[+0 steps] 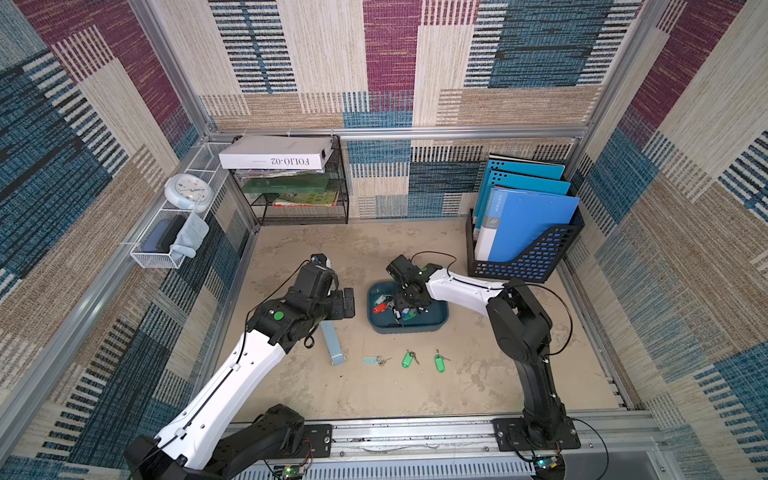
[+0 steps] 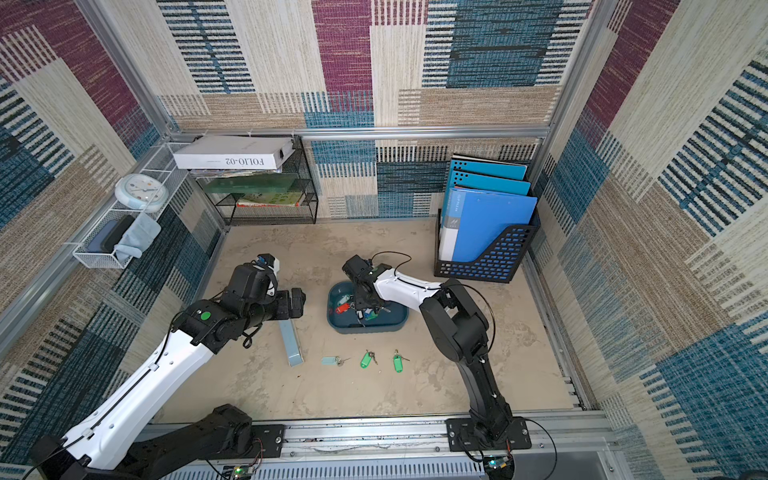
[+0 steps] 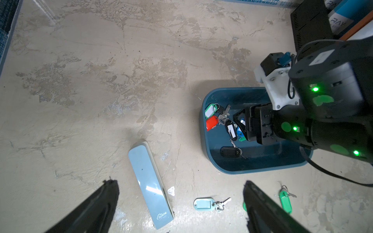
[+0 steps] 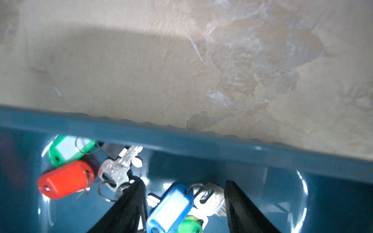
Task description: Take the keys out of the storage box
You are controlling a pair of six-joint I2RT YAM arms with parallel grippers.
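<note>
The dark teal storage box (image 1: 432, 320) holds several keys with tags: a red tag (image 4: 65, 178), a green tag (image 4: 70, 149), a blue tag (image 4: 169, 209) and dark ones. My right gripper is down in the box, open over the blue tag and its key, the fingers out at either side. On the floor in front lie three keys, with a pale tag (image 3: 204, 203), a green tag (image 1: 407, 360) and another green tag (image 1: 440, 363). My left gripper stands open above the floor left of the box, with nothing between its fingers.
A light blue oblong case (image 3: 150, 184) lies left of the box. A black file holder (image 1: 520, 260) with blue folders stands at back right, a wire shelf (image 1: 304, 212) at back left. Bare floor lies behind the box.
</note>
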